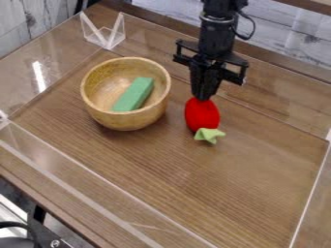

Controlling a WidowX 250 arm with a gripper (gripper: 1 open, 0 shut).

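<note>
My gripper (203,90) is shut, with its tip low just above a red strawberry-like object (202,114) with a green leafy top at its lower end; whether it touches it is hard to tell. To the left, a tan bowl (100,77) holds a green oblong block (134,94).
A clear V-shaped plastic stand (104,31) is at the back left. The wooden table (207,194) is clear in front and to the right. A dark cable (14,232) shows at the lower left edge.
</note>
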